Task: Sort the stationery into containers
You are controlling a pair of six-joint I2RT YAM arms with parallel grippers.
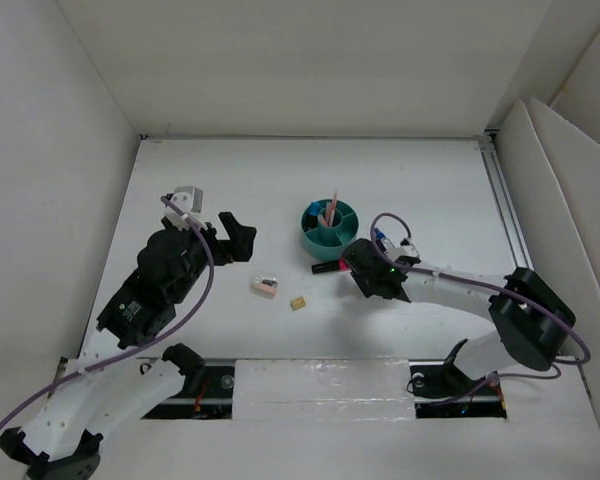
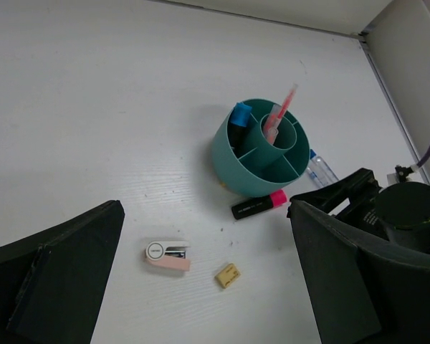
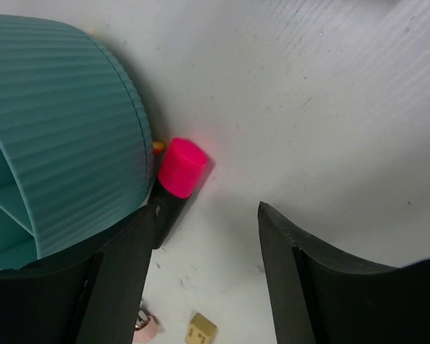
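Observation:
A round teal organizer (image 1: 324, 252) with compartments stands near the table's middle, holding a blue-capped dark marker (image 2: 239, 125) and pink pens (image 2: 280, 113). In front of it lies a black marker with a pink cap (image 2: 261, 205). The right gripper is partly open over the table beside the organizer; the marker's pink cap (image 3: 182, 168) shows beyond its fingers, ungripped. Farther left, my left gripper (image 1: 243, 237) hovers open and empty. A pink-and-white stapler (image 2: 167, 256) and a small yellow block (image 2: 228, 275) lie on the table in front.
A clear, blue-capped bottle (image 2: 320, 170) lies right of the organizer, partly behind the right arm in the left wrist view. White walls enclose the sides and back. The table's back and left are mostly free.

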